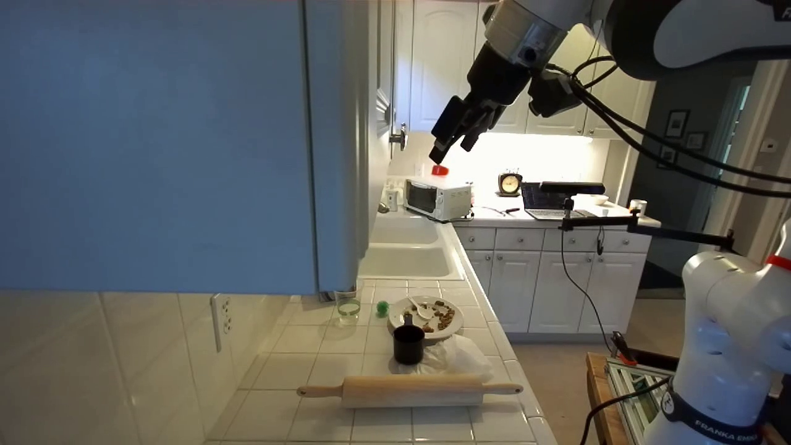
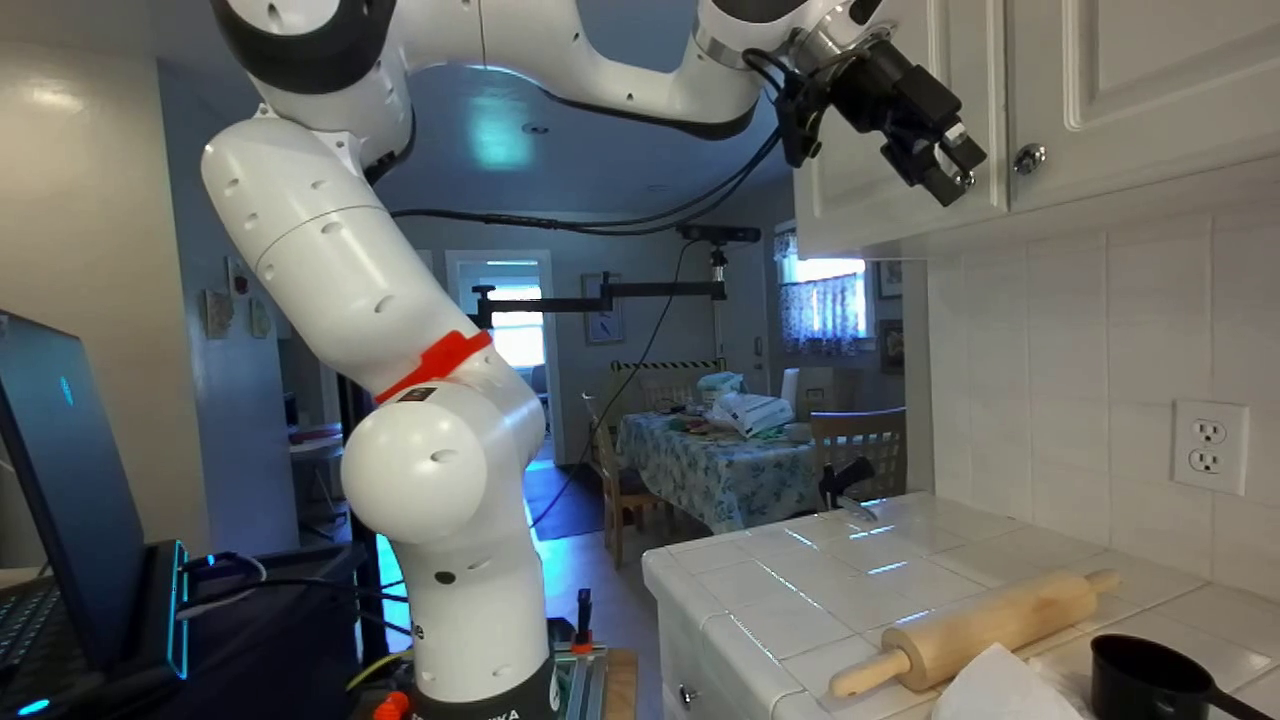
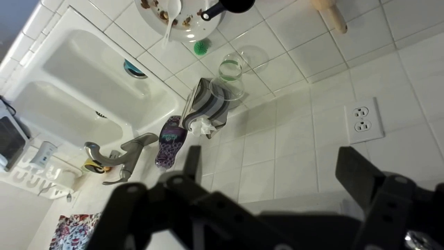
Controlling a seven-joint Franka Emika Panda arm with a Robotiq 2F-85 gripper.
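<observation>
My gripper (image 1: 453,148) is open and empty, raised high above the counter and tilted toward the wall cabinets. In exterior view 2 the gripper (image 2: 960,174) hangs in front of the cabinet doors, near a round knob (image 2: 1029,158). Its two dark fingers (image 3: 353,173) stand wide apart in the wrist view, with tiled wall showing beyond them. Well below on the counter lie a wooden rolling pin (image 1: 413,390), a black cup with a handle (image 1: 408,345), a crumpled white bag (image 1: 461,357) and a white plate (image 1: 398,311) with food scraps and a spoon.
A clear glass (image 3: 230,71), a green scrubber (image 3: 200,47), a tissue box (image 3: 212,104) and a purple bottle (image 3: 170,141) stand by the sink (image 3: 104,75). The blue side of a cabinet fills much of exterior view 1. A toaster oven (image 1: 452,201) sits beyond the sink.
</observation>
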